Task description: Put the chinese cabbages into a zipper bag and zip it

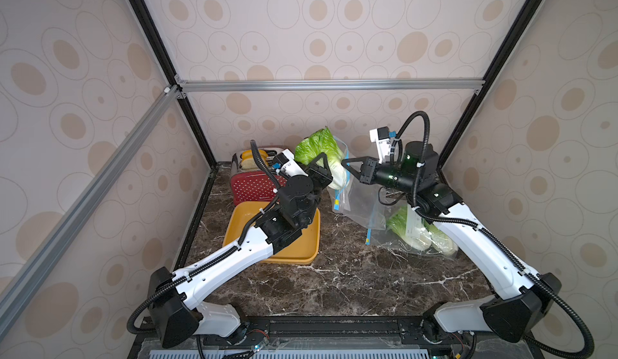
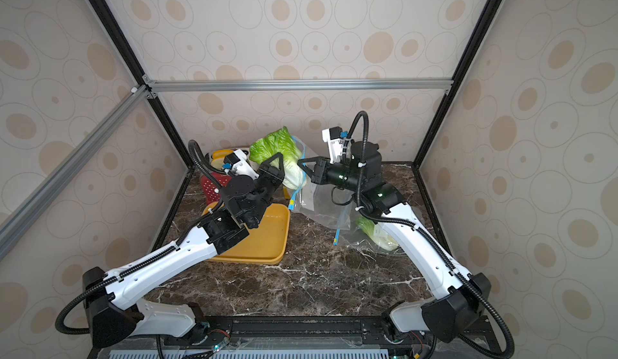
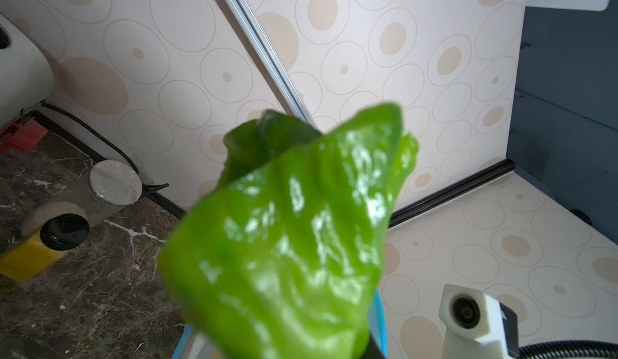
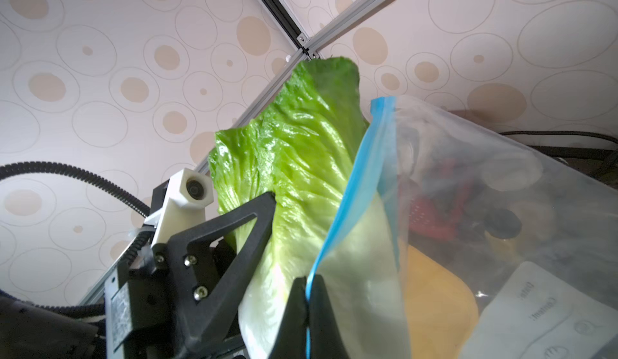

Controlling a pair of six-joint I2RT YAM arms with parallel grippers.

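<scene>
A green-and-white Chinese cabbage (image 1: 320,145) is held up at the back, with my left gripper (image 1: 326,171) shut on it; its leaves hide the left fingers in the left wrist view. My right gripper is shut on the blue-edged rim of a clear zipper bag (image 4: 450,146). That rim runs right against the cabbage (image 4: 289,146) in the right wrist view. Clear film covers part of the white stem, while the leafy top stands clear of the bag. Blue edging shows on both sides of the leaves in the left wrist view. How deep the stem sits is hidden.
Another clear bag with cabbages (image 1: 412,233) lies at the right, beneath the right arm. The orange tray (image 1: 309,246) sits at left under the left arm, with a red dotted toaster (image 1: 251,186) behind. Front countertop is bare.
</scene>
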